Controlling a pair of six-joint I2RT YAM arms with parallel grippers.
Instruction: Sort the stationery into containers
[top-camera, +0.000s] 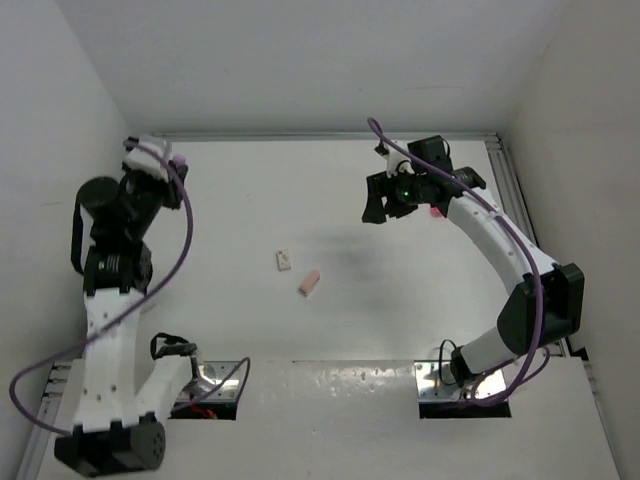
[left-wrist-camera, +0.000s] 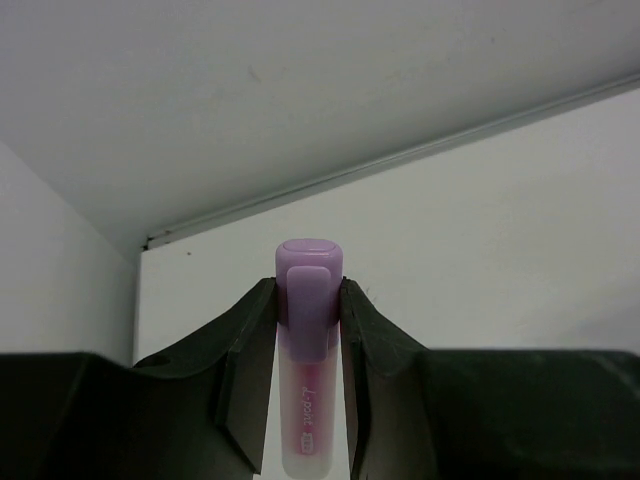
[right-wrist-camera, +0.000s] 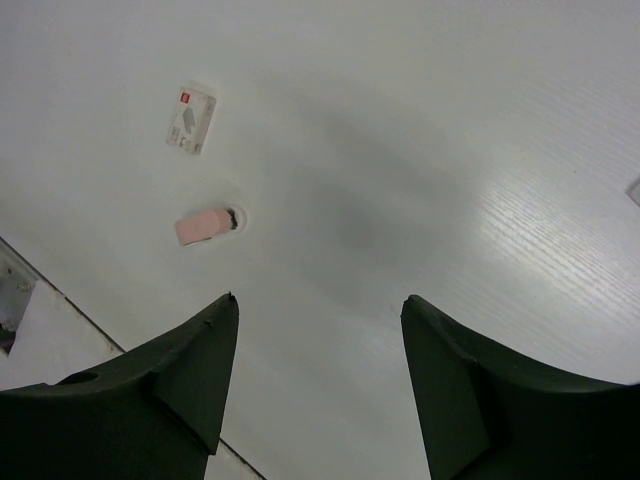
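Observation:
My left gripper is shut on a purple-capped glue pen (left-wrist-camera: 308, 415), held upright and lifted at the left in the top view. A small white boxed item (top-camera: 283, 260) and a pink item (top-camera: 309, 282) lie on the middle of the table, both also in the right wrist view. My right gripper stands open above the table with nothing between its fingers. The white container at the left is mostly hidden behind the left arm in the top view.
A red object (top-camera: 436, 213) lies at the right, partly behind the right arm. The white table (top-camera: 250, 190) is clear across the back. Walls rise around its sides and back.

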